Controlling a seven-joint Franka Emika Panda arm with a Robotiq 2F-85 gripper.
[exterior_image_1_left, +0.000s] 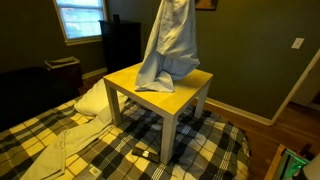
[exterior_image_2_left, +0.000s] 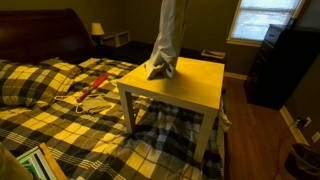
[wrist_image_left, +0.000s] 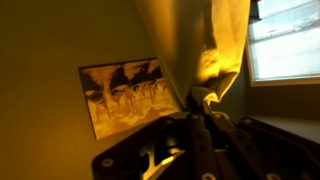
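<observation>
A light grey-blue cloth hangs from above the top edge of exterior view 1, its lower end on the small table. In exterior view 2 the same cloth drops in a narrow column onto the tabletop. My gripper shows only in the wrist view, shut with a gathered bit of the cloth at its fingertips. Both exterior views cut off the upper end of the cloth and the gripper.
Around the table legs spreads a plaid blanket, with pale fabric at the left. A red item lies on it. The tabletop around the cloth is bare. A picture hangs on the wall.
</observation>
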